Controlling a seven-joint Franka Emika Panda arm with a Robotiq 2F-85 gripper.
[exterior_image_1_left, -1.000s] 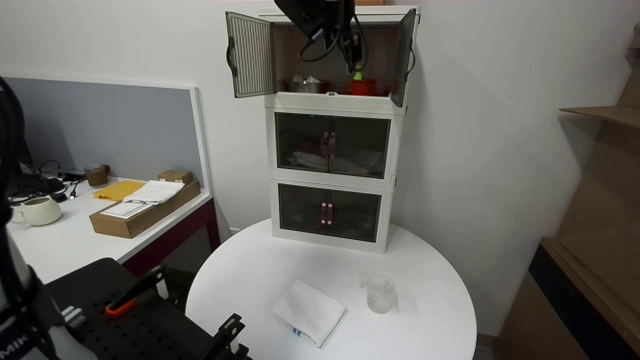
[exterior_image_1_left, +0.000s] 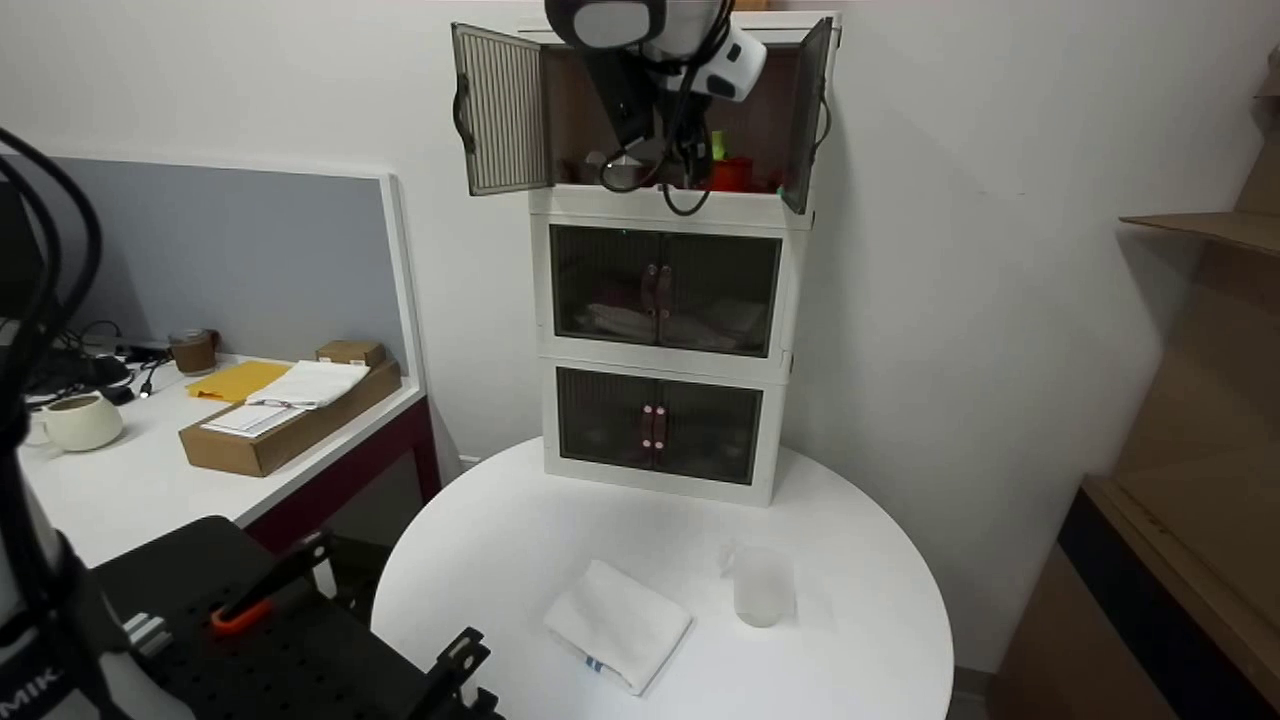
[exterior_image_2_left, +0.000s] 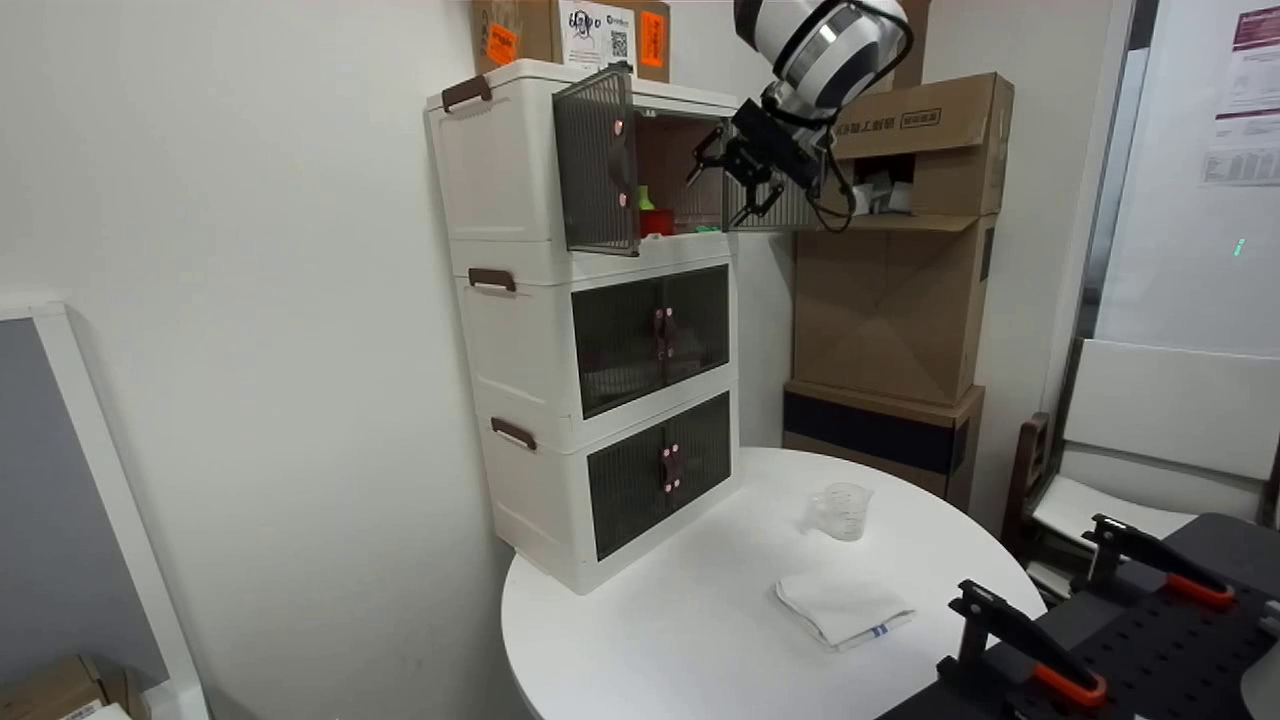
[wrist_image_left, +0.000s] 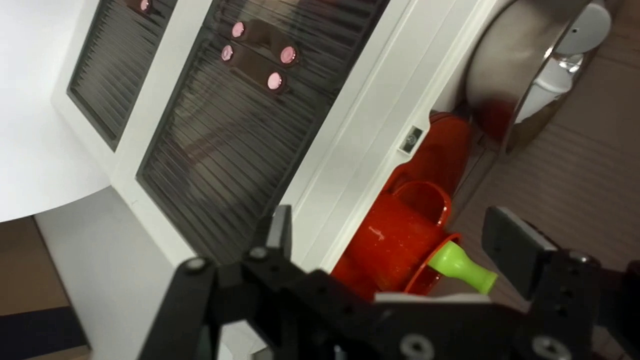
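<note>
My gripper (exterior_image_2_left: 722, 190) is open in front of the top compartment of a white cabinet (exterior_image_1_left: 660, 210), whose two doors stand wide. Nothing lies between its fingers. In the wrist view a red cup (wrist_image_left: 396, 240) sits inside near the sill, apart from the fingers, with a bright green handle (wrist_image_left: 462, 267) sticking out of it. Beside the cup is a metal pot (wrist_image_left: 498, 66) with white pieces in it. On the round table below lie a folded white towel (exterior_image_1_left: 618, 624) and a clear measuring cup (exterior_image_1_left: 763, 588).
The open left door (exterior_image_1_left: 501, 114) and right door (exterior_image_1_left: 811, 114) flank the compartment. Below, two more door pairs are closed. Cardboard boxes (exterior_image_2_left: 888, 300) stand beside the cabinet. A black clamp (exterior_image_2_left: 1020, 636) sits at the near table edge. Much of the round table is clear.
The arm has come lower and tilted in exterior view 1, now partly covering the pot and the red cup's left side. Doors, towel and measuring cup stay where they were.
</note>
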